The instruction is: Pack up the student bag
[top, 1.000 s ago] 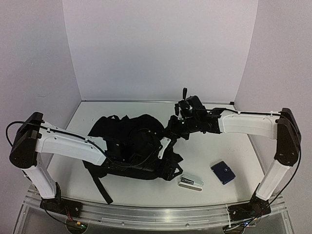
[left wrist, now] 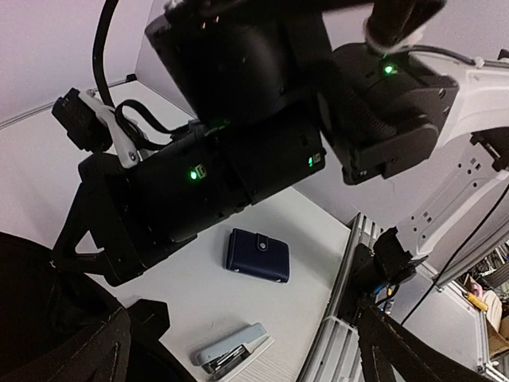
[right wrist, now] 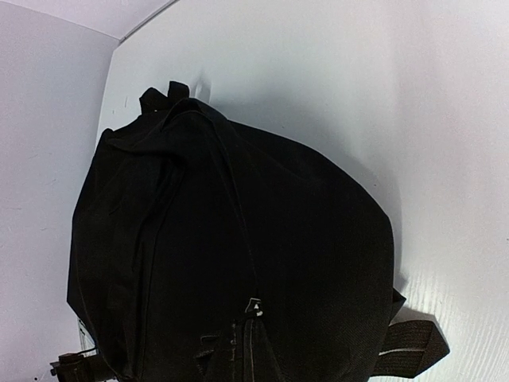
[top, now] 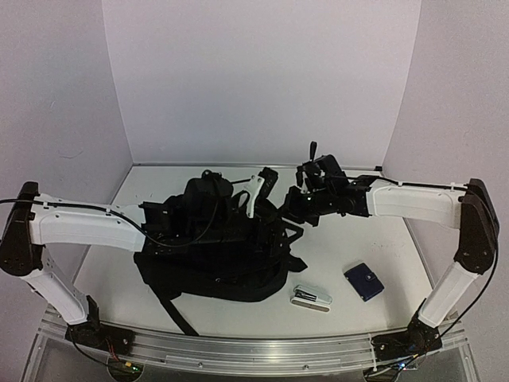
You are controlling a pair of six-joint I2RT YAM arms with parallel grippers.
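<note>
The black bag [top: 231, 278] lies on the left and middle of the table, partly covered by my left arm; the right wrist view shows its dark fabric and a zipper pull [right wrist: 254, 306]. Over its right side is my left gripper [top: 288, 231], its two fingers [left wrist: 111, 350] wide apart and nothing seen between them. Close by, at the bag's right edge, my right gripper points left; whether it is open or shut is unclear. A grey-white stapler [top: 310, 298] lies right of the bag. Farther right is a dark blue snap-closed wallet or notebook [top: 363, 282].
Both grippers almost meet over the bag's right side, leaving little room between the arms. A loose strap [top: 178, 316] reaches toward the front metal rail [top: 262, 344]. Bare table [top: 350, 239] surrounds the wallet.
My left gripper has swung up from near the stapler to over the bag beside my right gripper. The right one shifted slightly rightward. Stapler and wallet stayed in place.
</note>
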